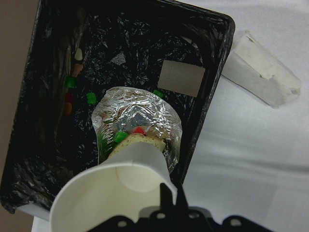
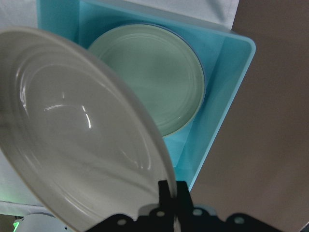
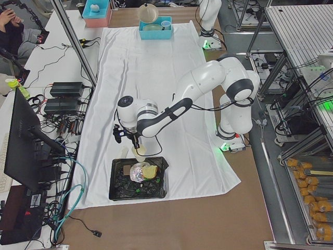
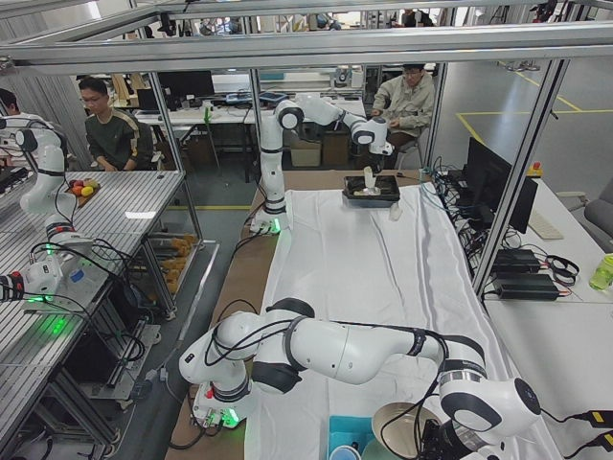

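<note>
In the left wrist view my left gripper is shut on the rim of a white paper cup [image 1: 77, 198], which hangs over a black plastic-lined tray [image 1: 38, 125]. In the tray lie crumpled foil [image 1: 135, 106], a sponge-like yellow piece [image 1: 125, 145], a cardboard square [image 1: 181, 77] and small colored bits [image 1: 91, 97]. In the right wrist view my right gripper is shut on the rim of a cream bowl [image 2: 77, 125], tilted over a blue bin [image 2: 222, 92] with a green plate [image 2: 159, 63] inside.
A crumpled white carton [image 1: 260, 67] lies on the cloth beside the black tray. The middle of the cloth [image 4: 354, 259] is clear. A monitor [image 3: 23, 151] and cables stand along one side.
</note>
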